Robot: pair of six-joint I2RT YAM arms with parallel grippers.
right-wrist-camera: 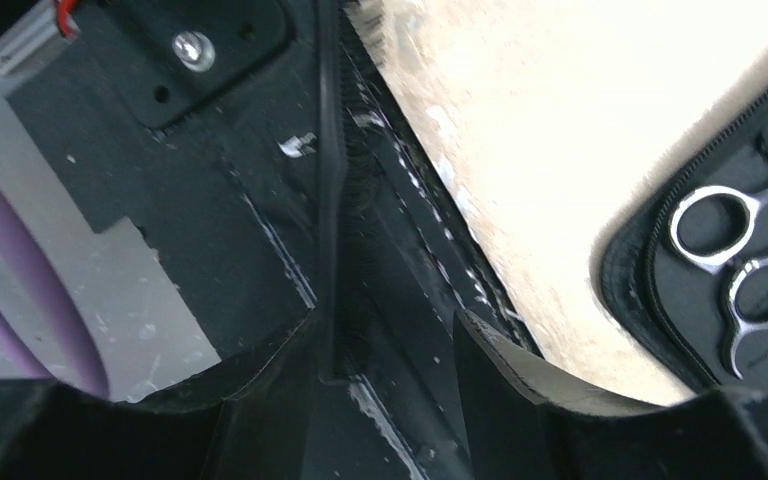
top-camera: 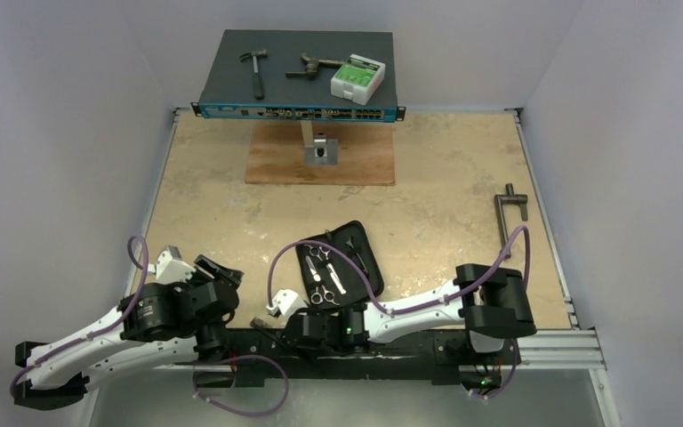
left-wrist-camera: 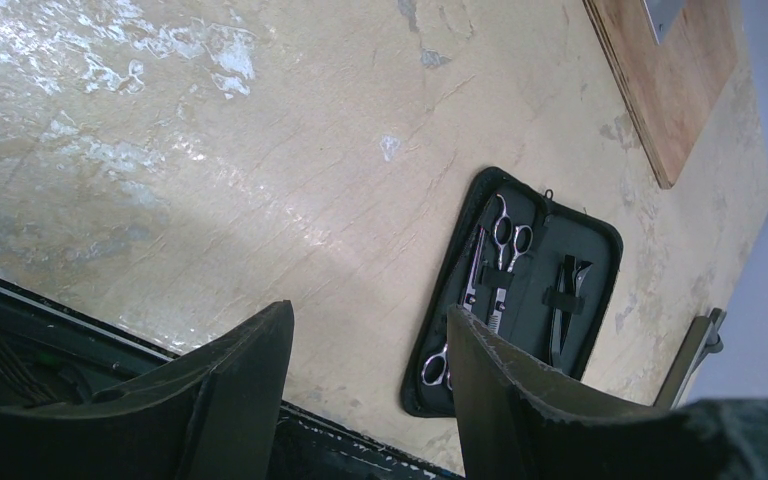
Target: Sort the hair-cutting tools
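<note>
A black zip case point(top-camera: 362, 276) lies open at the table's front middle, holding scissors point(top-camera: 317, 276) and slimmer tools; the left wrist view shows the whole case point(left-wrist-camera: 585, 245). My left gripper points down over bare table left of the case, fingers apart, nothing between them. My right gripper hangs open over the front edge, just left of the case, with scissor handles point(right-wrist-camera: 710, 225) at the right of its view. A long thin black tool point(right-wrist-camera: 328, 220), apparently a comb or brush, lies beneath it at the edge.
A raised shelf point(top-camera: 267, 44) at the back carries a hammer, another tool and a white box point(top-camera: 357, 78). A metal bracket tool point(top-camera: 501, 218) lies at the right. The middle and back left of the table are clear.
</note>
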